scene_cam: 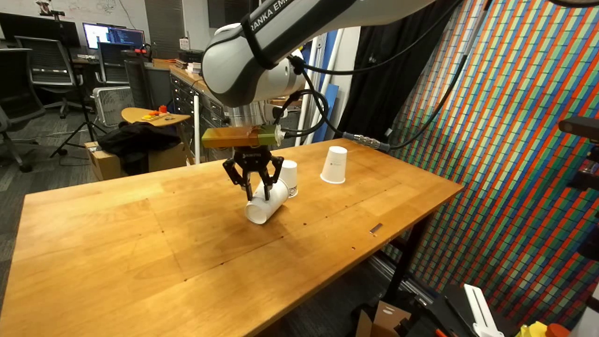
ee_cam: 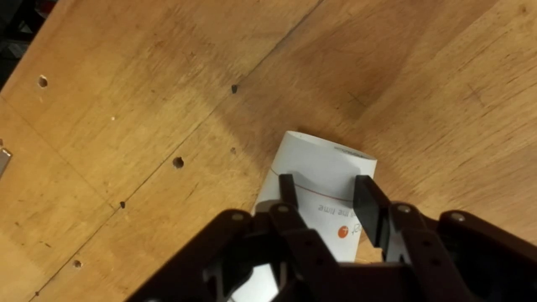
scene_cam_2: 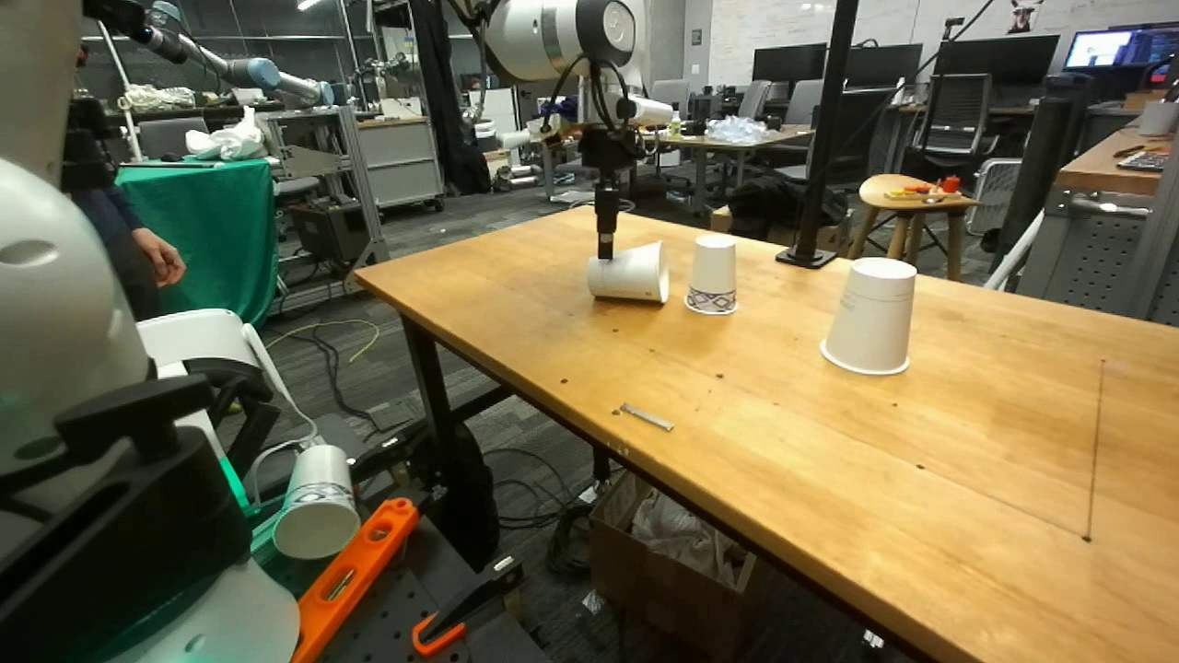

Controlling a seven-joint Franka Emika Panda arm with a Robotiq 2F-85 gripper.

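Observation:
A white paper cup [scene_cam: 267,203] lies on its side on the wooden table [scene_cam: 129,247]. My gripper [scene_cam: 259,197] points straight down at it, its fingers part open. In the wrist view one of my fingers [ee_cam: 288,192] overlaps the left part of the lying cup [ee_cam: 322,201], and the other stands by its right edge. Whether the fingers press on the cup cannot be told. An upright white cup [scene_cam_2: 713,271] with a patterned band stands close by, partly hidden behind the lying one in exterior view 1. Another upright white cup [scene_cam_2: 870,315] is farther off.
A small metal strip [scene_cam_2: 647,416] lies near the table edge. A black post [scene_cam_2: 815,210] rises from the table's far side. Much of the tabletop on the left in exterior view 1 is bare.

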